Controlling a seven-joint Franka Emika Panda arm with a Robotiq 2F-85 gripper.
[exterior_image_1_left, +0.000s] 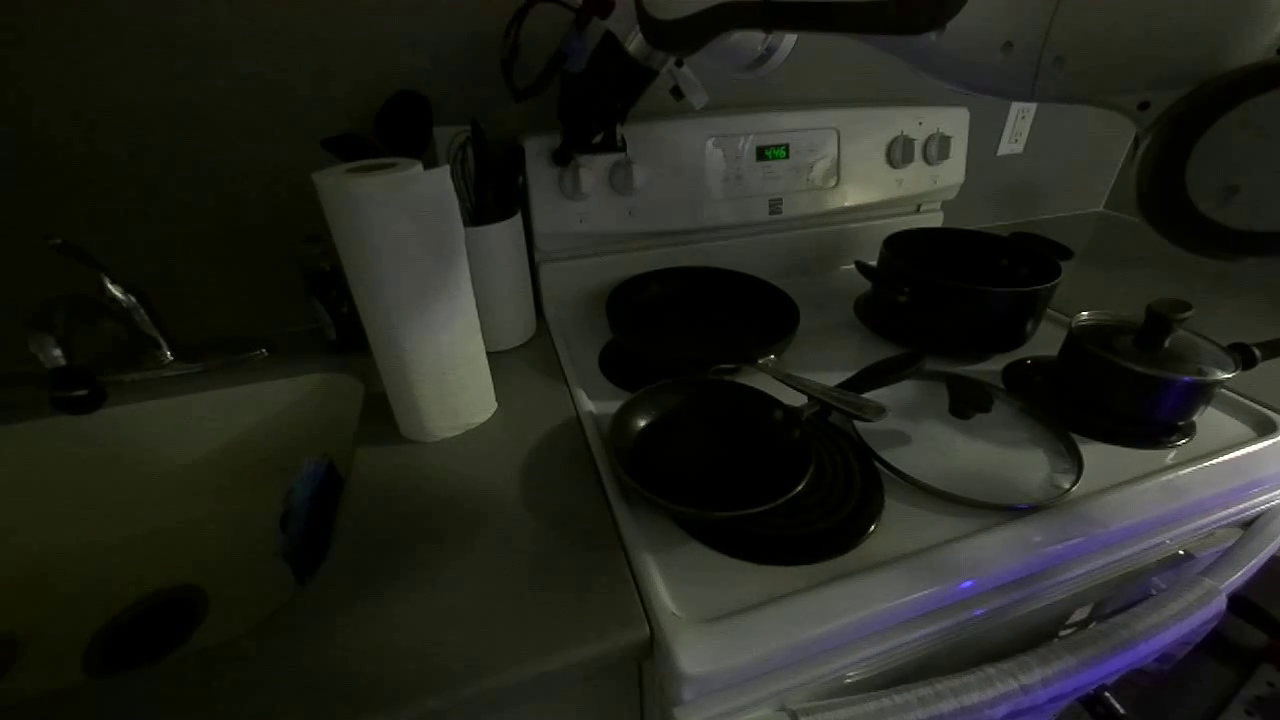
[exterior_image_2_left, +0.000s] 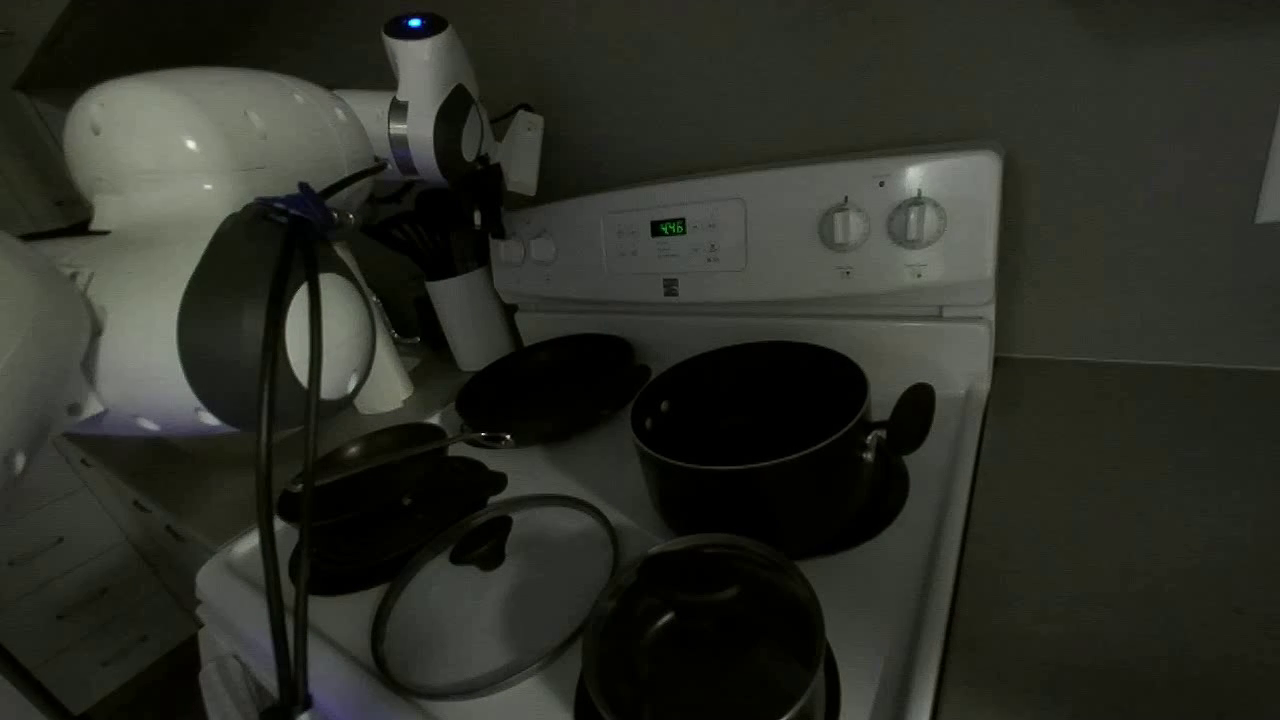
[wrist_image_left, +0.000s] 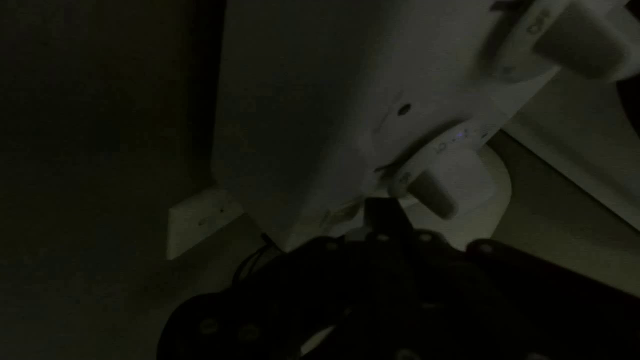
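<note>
My dark gripper (exterior_image_1_left: 590, 146) hangs from the top middle in exterior view 1, in front of the top of the stove's control panel at its left end. Just below are the two left knobs, the outer knob (exterior_image_1_left: 577, 180) and the inner knob (exterior_image_1_left: 625, 176). In the wrist view my gripper is shut, with nothing visible between its fingers. One white knob (wrist_image_left: 447, 186) shows close to the fingertips, to their right; a second knob (wrist_image_left: 579, 42) appears at upper right. Whether the fingertips touch the nearer knob I cannot tell. The view is very dark.
Pans (exterior_image_1_left: 708, 446), a glass lid (exterior_image_1_left: 960, 450), a large pot (exterior_image_1_left: 972, 282) and a lidded saucepan (exterior_image_1_left: 1140, 366) crowd the cooktop. A paper towel roll (exterior_image_1_left: 408, 300) and a utensil holder (exterior_image_1_left: 500, 282) stand left of the stove.
</note>
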